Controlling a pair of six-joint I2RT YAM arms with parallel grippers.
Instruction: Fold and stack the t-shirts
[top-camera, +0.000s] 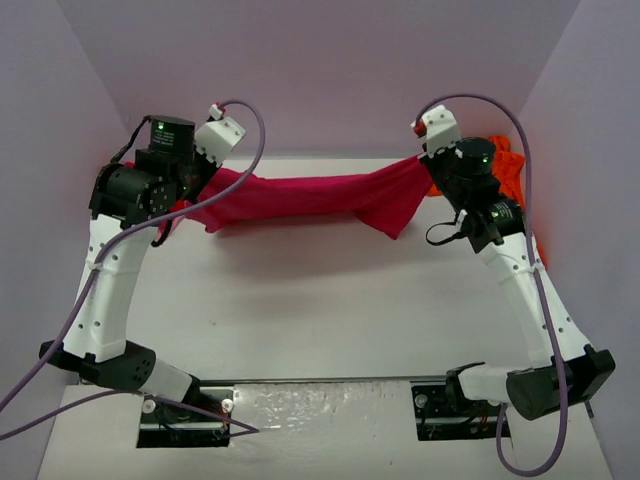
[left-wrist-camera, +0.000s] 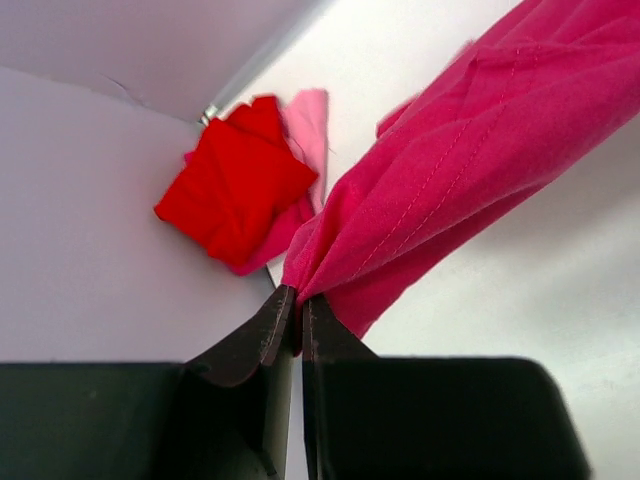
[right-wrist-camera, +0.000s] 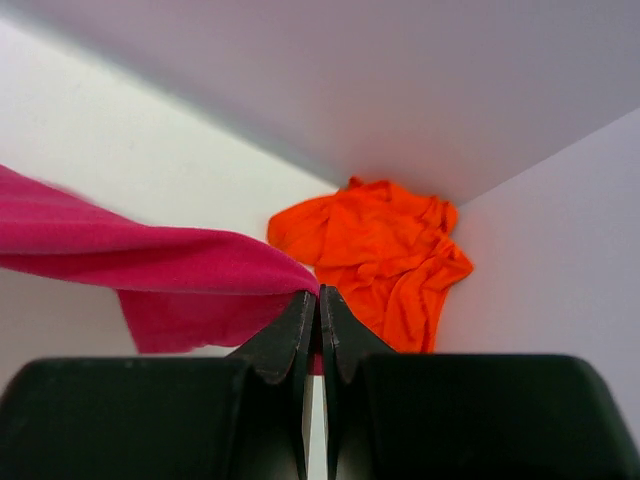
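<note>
A crimson t-shirt is stretched between my two grippers, raised off the white table and sagging a little in the middle. In the left wrist view, my left gripper is shut on one end of it, and the shirt runs off to the upper right. My right gripper is shut on the other end, with a flap of the shirt hanging below. At the back left lies a pile with a folded red shirt on top and a pink one beside it.
A crumpled orange shirt lies at the back right, against the wall corner. Walls enclose the table at the back and both sides. The table's middle and front are bare.
</note>
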